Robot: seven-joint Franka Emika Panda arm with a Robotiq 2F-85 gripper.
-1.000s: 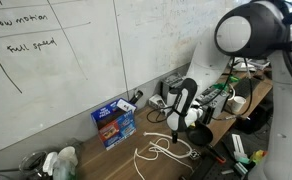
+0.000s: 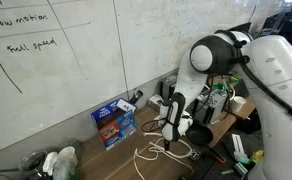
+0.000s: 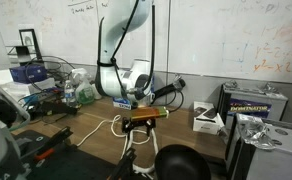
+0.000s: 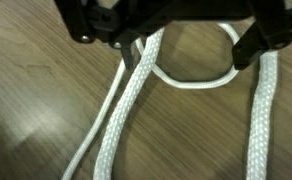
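Observation:
White rope [image 4: 126,115] lies on the brown table in the wrist view, its thick strand running down from beneath the left finger. Another thick strand [image 4: 260,125] drops from beside the right finger, and a thinner white cord [image 4: 201,85] curves between them. My gripper is open above the rope, fingers apart, with no rope visibly clamped. From the side, the gripper [image 3: 139,130] points down close to the tabletop among the strands. The rope's loops [image 2: 164,152] spread around and left of it. Parts of the rope under the fingers are hidden.
A black pan [image 3: 182,160] sits near the rope at the front. Behind stands a small box [image 3: 208,120], with silver appliances [image 3: 251,148] on the right. A blue and red box [image 2: 114,123] leans by the whiteboard. Bare table [image 2: 101,160] lies left of the rope.
My gripper has come lower and slightly to the left, toward the rope, as the arm shifted. The rope's layout looks about the same.

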